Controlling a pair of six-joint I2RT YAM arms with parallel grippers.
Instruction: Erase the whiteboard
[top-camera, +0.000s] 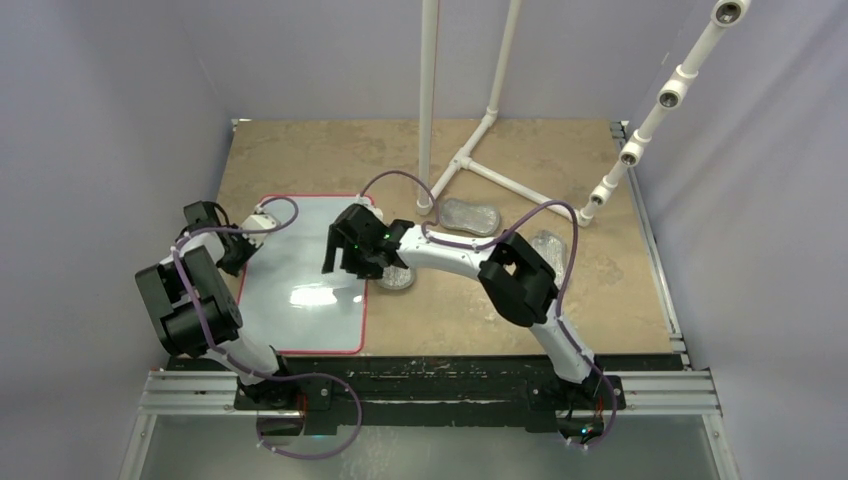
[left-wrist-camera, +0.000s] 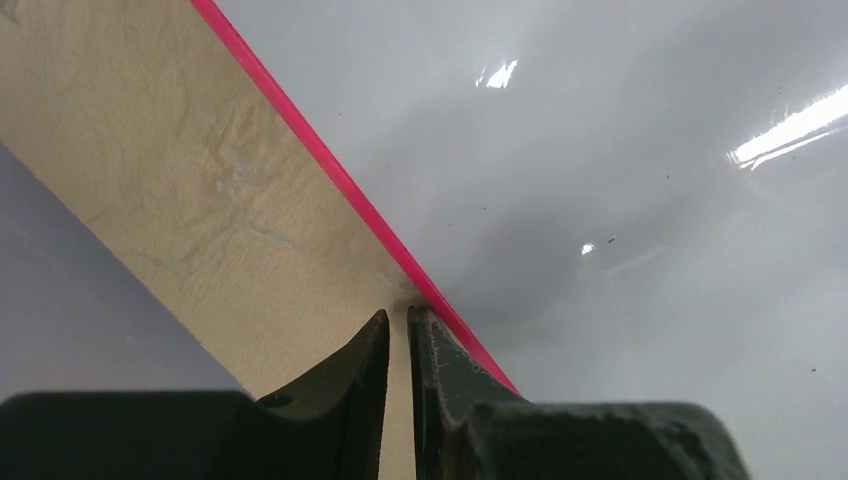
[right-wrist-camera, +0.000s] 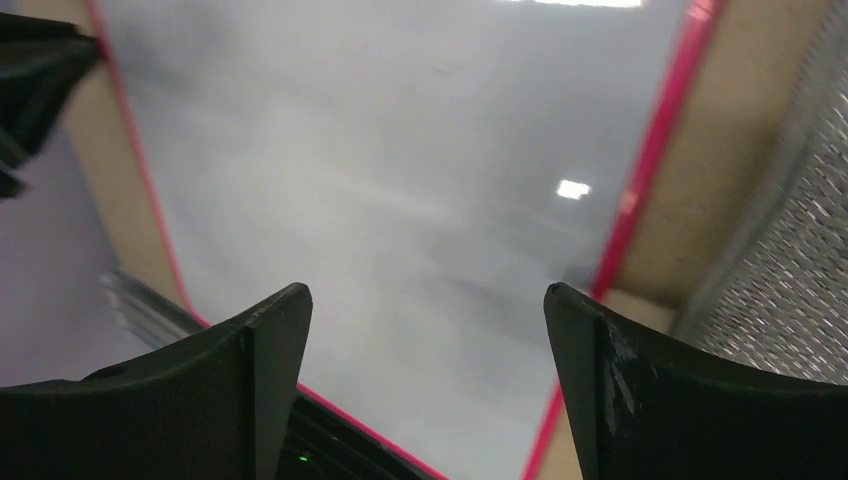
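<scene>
The whiteboard (top-camera: 300, 250), white with a red border, lies on the left part of the table. Its surface shows glare and a few dark specks in the left wrist view, but no writing. My left gripper is shut at the board's left red edge, with one finger (left-wrist-camera: 425, 350) against or very near that border; nothing shows between its fingers. Over the board's right edge my right gripper stands open, its fingers spread and only the board visible between them. I cannot make out an eraser.
Grey textured oval pads lie to the right: one (top-camera: 469, 217) beyond the right arm, another (top-camera: 548, 250) farther right, and a third (top-camera: 397, 279) partly under the right gripper. White pipes (top-camera: 465, 160) stand at the back. Bare table (top-camera: 620, 290) extends on the right.
</scene>
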